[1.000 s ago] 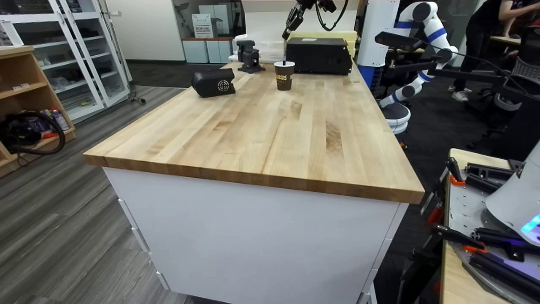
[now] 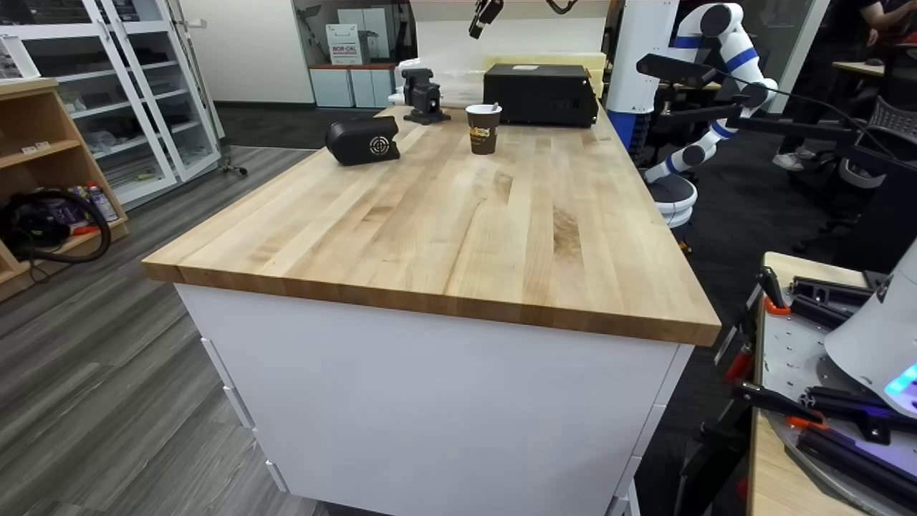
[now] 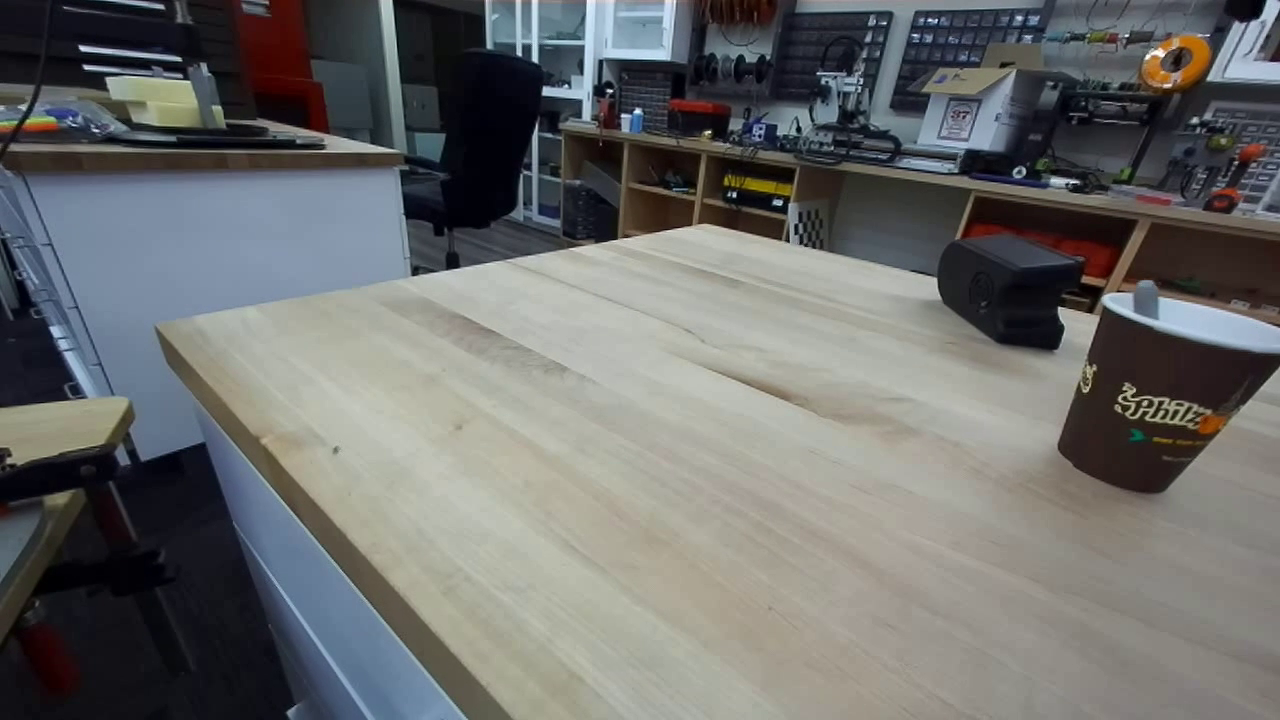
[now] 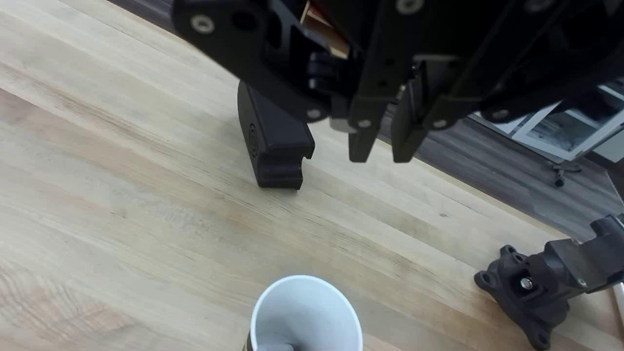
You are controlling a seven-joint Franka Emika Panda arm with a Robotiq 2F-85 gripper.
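A dark brown paper cup point(image 2: 483, 137) point(image 3: 1158, 402) point(image 4: 313, 304) stands upright on the wooden tabletop. Out of its mouth pokes the end of a grey stick-like thing point(image 2: 495, 107) point(image 3: 1147, 298), leaning against the rim; in the wrist view the grey thing point(image 4: 275, 347) lies inside at the bottom edge. My gripper point(image 2: 475, 31) hangs high above the table, well clear of the cup. Its fingertips are a small gap apart, and I see nothing between them.
A black rounded block point(image 2: 362, 141) point(image 3: 1010, 288) point(image 4: 272, 140) lies near the cup. A black clamp-like stand point(image 2: 423, 96) point(image 4: 529, 286) and a large black box point(image 2: 541, 94) are farther back. The near tabletop point(image 2: 447, 232) is bare.
My gripper has risen up and to the left, away from the cup. The thin stick that ran from its fingers down to the cup now leans in the cup, apart from them.
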